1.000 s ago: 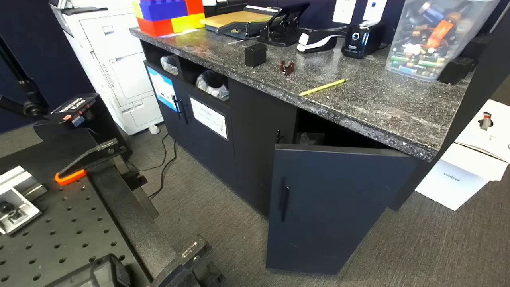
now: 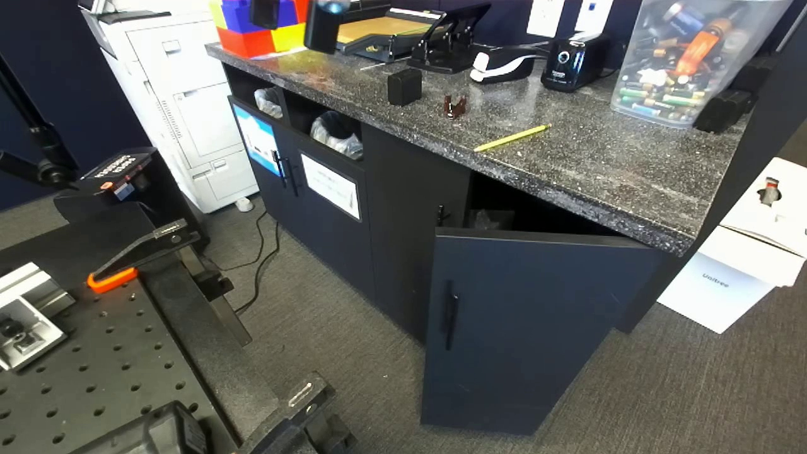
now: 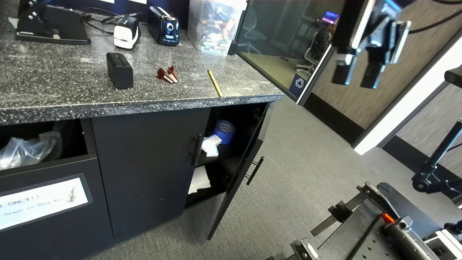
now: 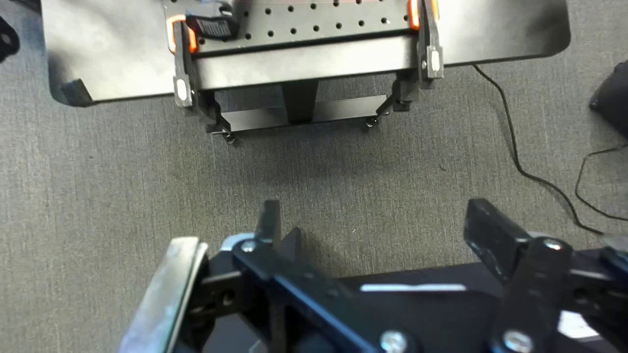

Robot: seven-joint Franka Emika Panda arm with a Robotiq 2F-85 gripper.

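My gripper is open in the wrist view, its two fingers wide apart with only carpet between them. It hangs at the top right of exterior view 2, where the gripper [image 3: 356, 78] is well clear of the counter. At the top of exterior view 1 the fingertips [image 2: 323, 29] just show. A dark cabinet door [image 2: 522, 333] stands ajar below the counter [image 2: 605, 162]. On the counter lie a yellow pencil [image 3: 214, 83], a dark red staple remover [image 3: 167, 75] and a black block [image 3: 120, 70], none of them touched by the gripper.
A white stapler [image 3: 126, 32], an electric sharpener [image 3: 163, 26] and a clear bin of batteries [image 3: 215, 26] stand farther back on the counter. Inside the cabinet sits a blue tape roll [image 3: 225, 131]. Clamps hold the perforated table [image 4: 318, 23]. Carpet between table and cabinets is mostly clear.
The gripper's fingertips have come into exterior view 1 at the top, over the colored blocks and paper cutter. The door and counter objects look unmoved.
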